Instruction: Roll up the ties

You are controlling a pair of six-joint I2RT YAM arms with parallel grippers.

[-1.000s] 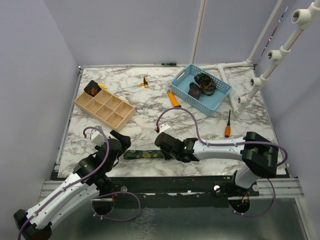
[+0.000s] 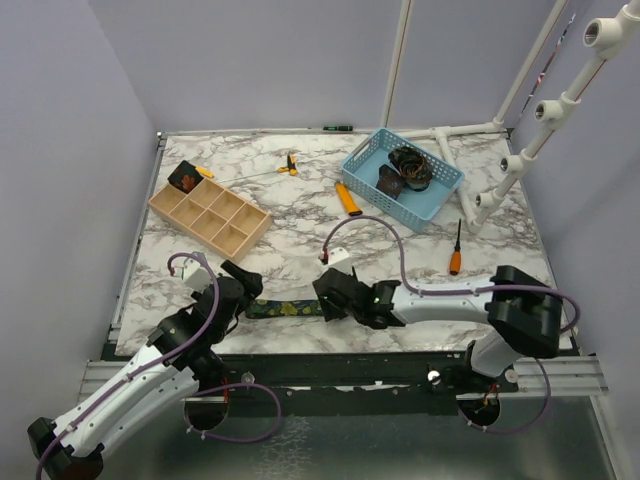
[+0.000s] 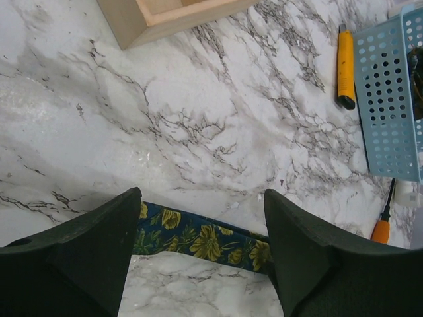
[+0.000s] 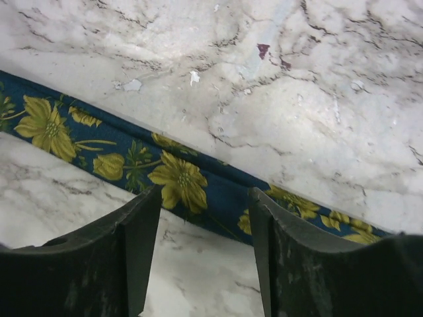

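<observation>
A dark blue tie with yellow flowers [image 2: 285, 309] lies flat along the front of the marble table, folded lengthwise into a strip. In the left wrist view the tie [image 3: 205, 242] runs between the spread fingers of my left gripper, which is open above its left end. My right gripper is also open, over the tie [image 4: 119, 152], which passes behind its fingertips. Nothing is held in either gripper. From the top, my right gripper [image 2: 328, 308] hides the tie's right part.
A wooden compartment box [image 2: 210, 218] stands at the back left, with a dark patterned item [image 2: 185, 176] in its back-left compartment. A blue basket [image 2: 402, 178] with dark ties sits back right. A yellow-orange tool [image 2: 348, 199] and a screwdriver [image 2: 456, 250] lie nearby. The table's centre is clear.
My right gripper has shifted slightly to the right along the tie. The left arm and the tie look unmoved.
</observation>
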